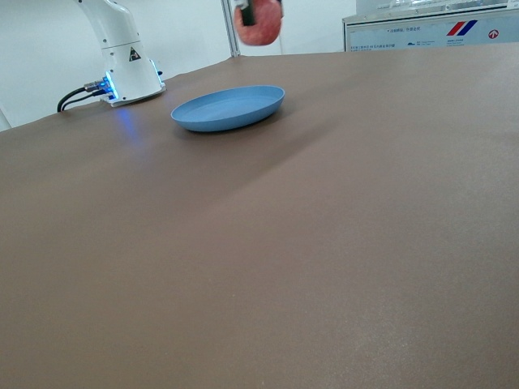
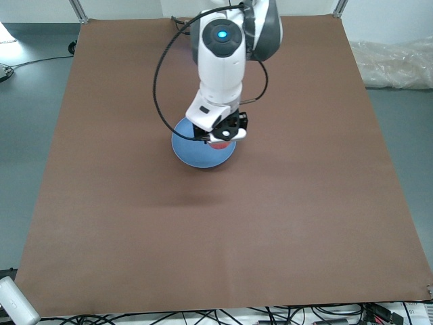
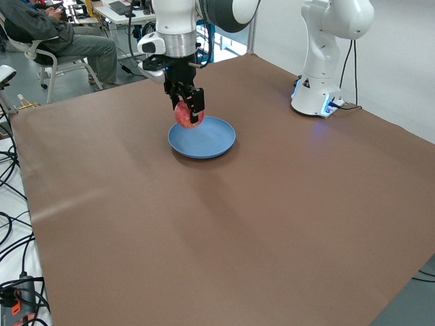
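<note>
My gripper [image 3: 190,109] is shut on a red, apple-like fruit [image 3: 183,117], held above the blue plate [image 3: 204,146]. In the camera top view the fruit [image 1: 258,26] hangs clear of the plate [image 1: 227,109]. In the camera left view the arm's wrist covers much of the plate [image 2: 196,154] and most of the fruit [image 2: 220,145].
My white arm [image 3: 319,88] stands at the table's edge with cables at its base. The brown table top [image 2: 223,237] is otherwise clear. Cables and equipment lie beyond the table's edges, and a seated person is behind it.
</note>
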